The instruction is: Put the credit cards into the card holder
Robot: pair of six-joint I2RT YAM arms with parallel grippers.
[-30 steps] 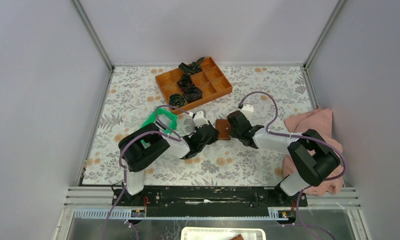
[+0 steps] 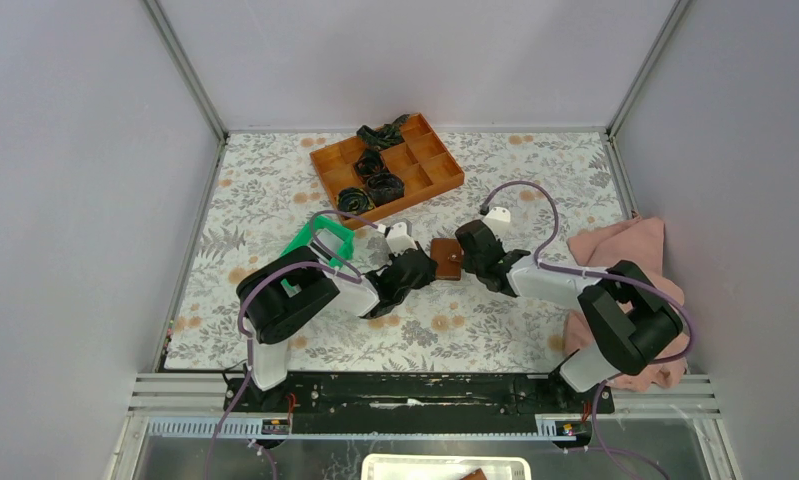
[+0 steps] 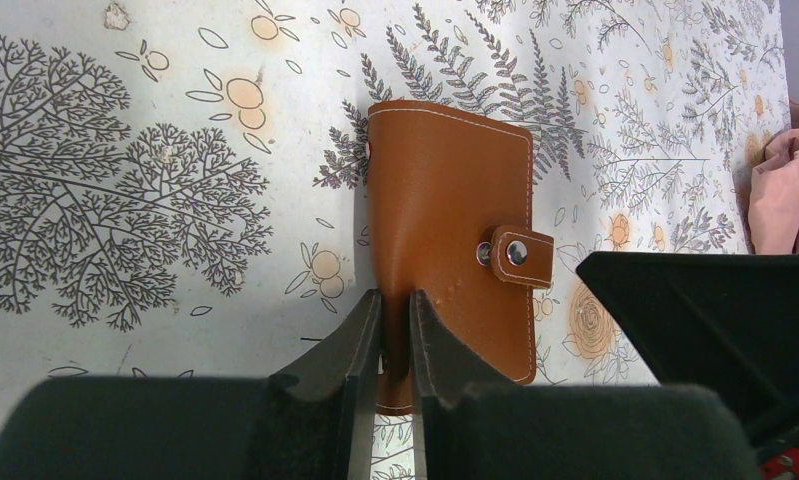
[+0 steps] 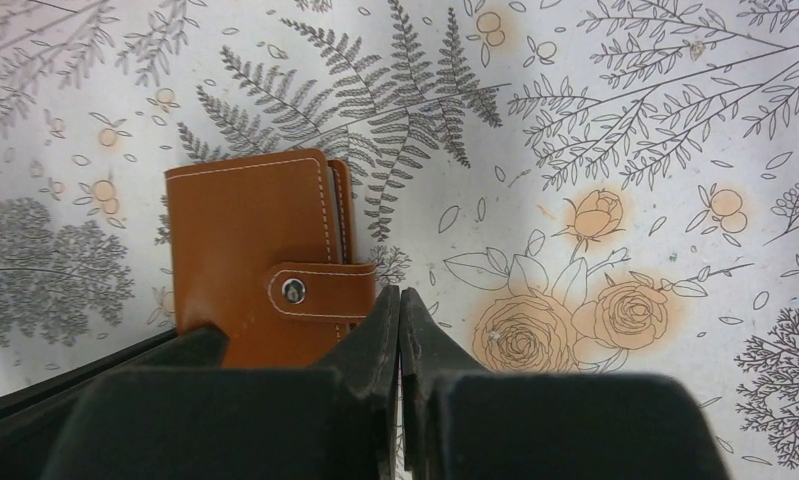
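Observation:
The brown leather card holder (image 2: 446,258) lies on the patterned table between my two arms, its snap strap on the right side. In the left wrist view my left gripper is shut on the spine of the card holder (image 3: 455,200), near its front end. My right gripper is shut, with nothing showing between its fingers. It stands just right of the strap (image 4: 325,290), very close to its end; whether they touch I cannot tell. The strap lies folded over the cover's edge. No credit cards can be made out.
An orange compartment tray (image 2: 437,185) with dark coiled items stands at the back. A green basket (image 2: 336,232) is partly behind my left arm. Pink cloth (image 2: 635,245) lies at the right. A white tray (image 2: 370,468) sits at the front, off the table.
My right gripper shifted slightly to the right, away from the card holder. The left arm and the card holder have stayed in place.

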